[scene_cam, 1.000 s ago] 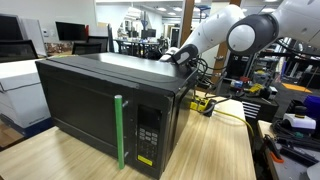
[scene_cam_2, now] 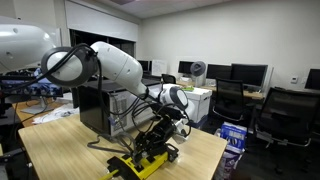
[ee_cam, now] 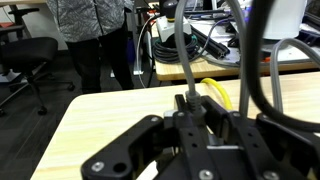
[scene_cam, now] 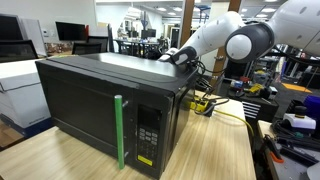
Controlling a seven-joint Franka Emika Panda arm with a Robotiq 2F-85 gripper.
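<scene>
In the wrist view my gripper is shut on a grey cable [ee_cam: 187,62], which rises from between the dark fingers. Beyond the fingers the cable loops off to the right. In exterior view 2 the gripper [scene_cam_2: 158,138] is low over the wooden table, by a yellow object [scene_cam_2: 142,166] whose kind I cannot tell. A black microwave [scene_cam: 105,105] with a green strip on its door stands to one side. In exterior view 1 the microwave's body hides part of the gripper.
A yellow cable [scene_cam: 235,116] runs over the table toward its edge. A blue packet [scene_cam_2: 232,138] sits at the table's far end in exterior view 2. Open wood [scene_cam_2: 55,150] lies in front of the microwave. Office chairs [scene_cam_2: 283,115] stand beyond the table.
The upper part of the arm has shifted slightly in exterior view 1. The microwave and the yellow cable look unmoved.
</scene>
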